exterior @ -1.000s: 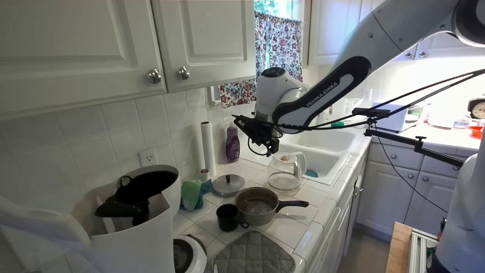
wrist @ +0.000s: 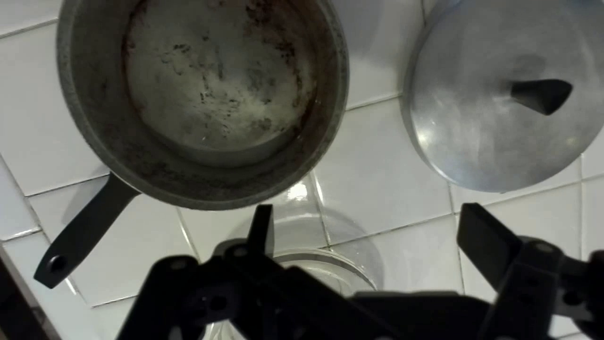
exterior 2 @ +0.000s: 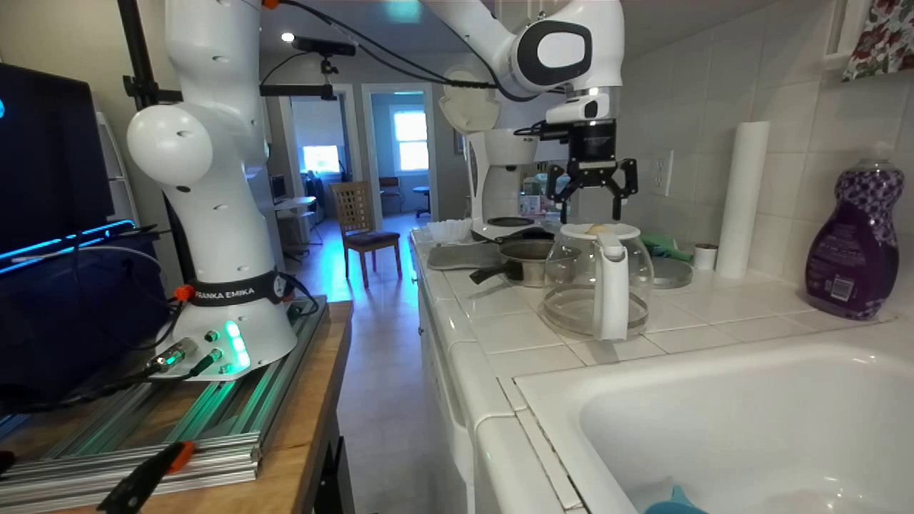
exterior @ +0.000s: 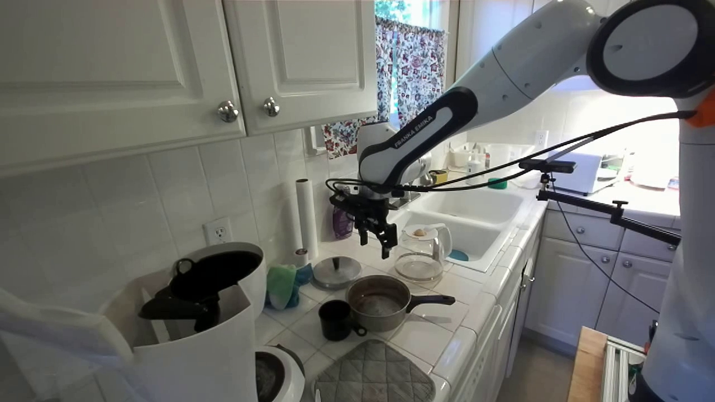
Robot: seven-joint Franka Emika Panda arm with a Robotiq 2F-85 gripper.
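Note:
My gripper is open above the counter, its fingers apart with nothing between them. In the wrist view a grey saucepan with a stained inside lies ahead and to the left of the fingers, its black handle pointing to the lower left. To the right is a round metal lid with a black knob, flat on the tiles. The glass coffee carafe with a white lid and handle stands near the sink; the gripper hides most of it in the wrist view.
A black mug is close beside the saucepan, with a grey quilted mat nearer the camera. Paper rolls, a purple bottle and a green-blue cloth line the wall side. The sink lies beyond the carafe.
The gripper has moved left and lower in exterior view 1, its fingers now showing pointed downward. The saucepan, lid, mug and carafe have stayed in place.

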